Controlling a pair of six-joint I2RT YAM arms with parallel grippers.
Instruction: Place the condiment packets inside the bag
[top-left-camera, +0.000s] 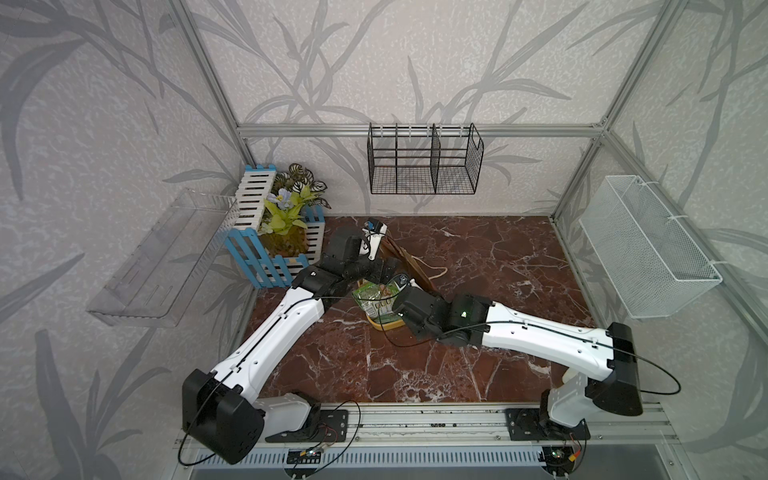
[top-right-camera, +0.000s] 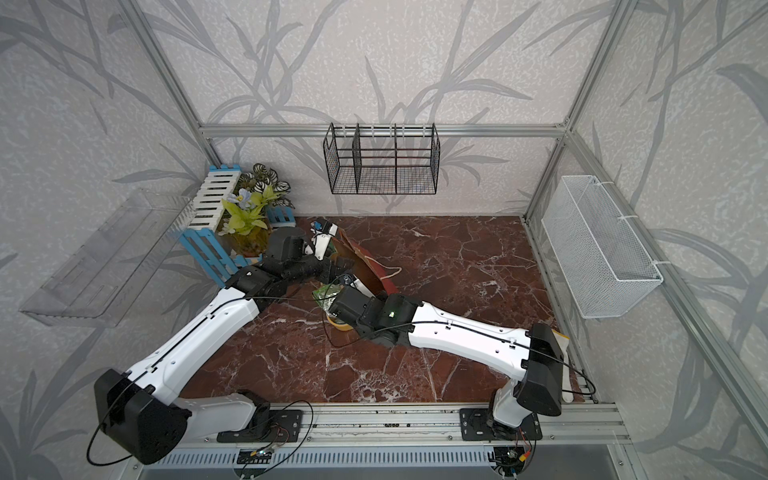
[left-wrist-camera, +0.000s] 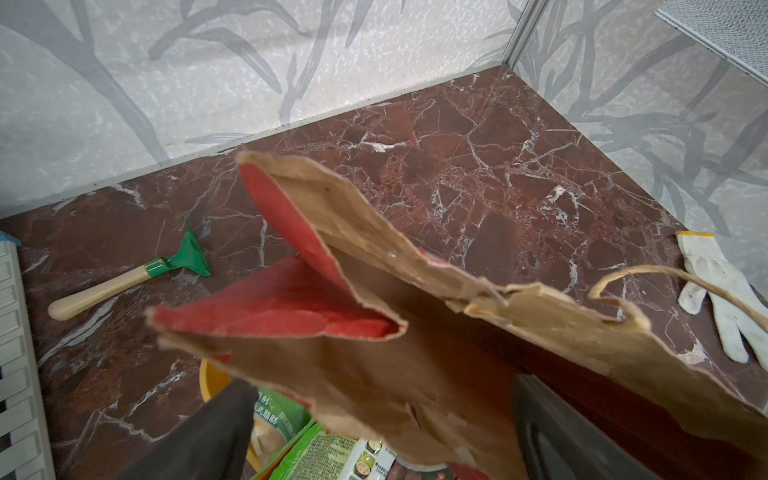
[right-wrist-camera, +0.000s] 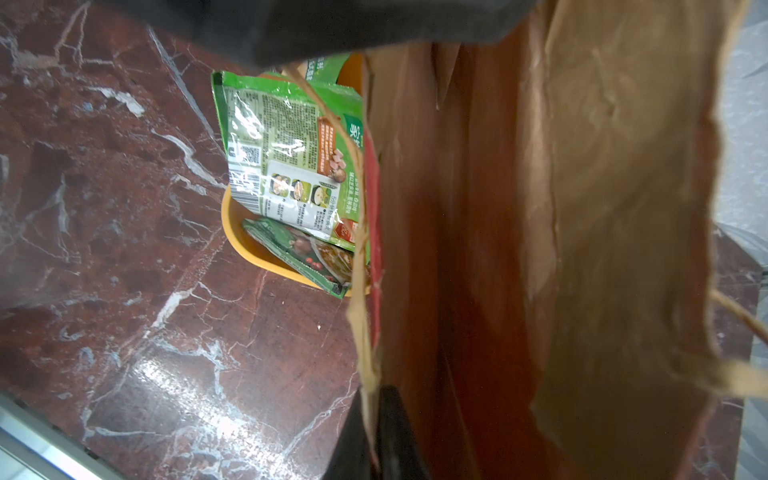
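Observation:
The red-and-brown paper bag stands open beside a yellow basket holding green condiment packets, which are partly hidden under the arms in the top views. My left gripper is open at the bag's crumpled rim; whether paper lies fully between its fingers is unclear. My right gripper is at the bag's near edge, with the twisted handle running down to its dark fingertips; I cannot tell how far its fingers are apart.
A planter fence stands at back left. A green-headed tool and white gloves lie on the table. Wire baskets hang on the walls. The right part of the table is fairly clear.

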